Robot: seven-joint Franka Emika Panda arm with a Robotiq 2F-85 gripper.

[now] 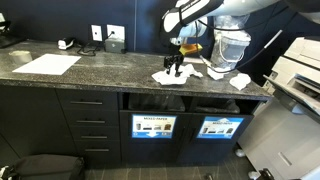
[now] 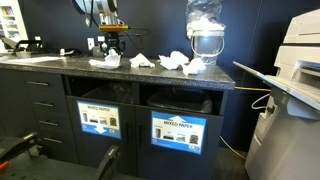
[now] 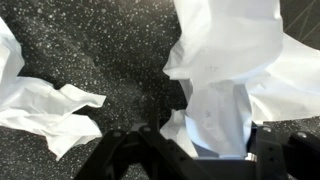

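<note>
Crumpled white paper (image 1: pixel 170 78) lies on the dark speckled counter, with my gripper (image 1: pixel 178 70) low over it. In the wrist view, a large creased white sheet (image 3: pixel 225 75) runs down between the dark fingers at the bottom edge. The sheet hides part of the fingers, so whether they press on it does not show. To the left lies a second, torn-looking white piece (image 3: pixel 45 110), apart from the fingers. More crumpled papers (image 2: pixel 174 60) lie along the counter to the right in the second exterior view.
A clear bucket (image 2: pixel 207 42) with plastic in it stands at the counter's back right. Bins sit below, behind fronts with blue-and-white "mixed paper" signs (image 1: pixel 153 126). A flat white sheet (image 1: pixel 47 64) lies at the left; the counter's middle is bare.
</note>
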